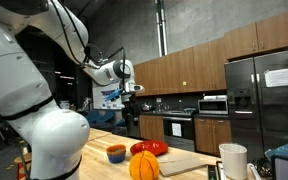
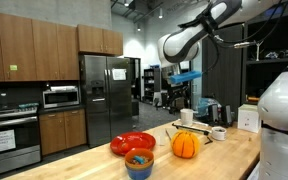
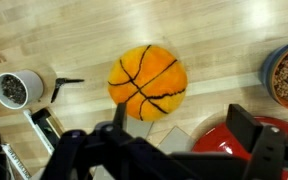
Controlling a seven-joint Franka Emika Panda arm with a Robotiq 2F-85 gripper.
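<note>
My gripper stands open above the table, its two dark fingers wide apart with nothing between them. In the first exterior view the gripper (image 1: 133,122) hangs in the air, well clear of the tabletop. An orange basketball-like ball (image 3: 147,83) with black lines lies just ahead of the fingertips in the wrist view. To its right are a blue bowl (image 2: 139,169) with something brown and a blue item inside, and a red plate (image 3: 216,142), partly hidden by the gripper. A white cup (image 3: 19,91) with dark contents sits at the left.
A pale board (image 1: 184,163) lies behind the ball. A white canister (image 1: 233,158) stands near the right end of the table. A small black object (image 3: 67,83) lies beside the cup. Bare wood (image 3: 89,50) surrounds the ball.
</note>
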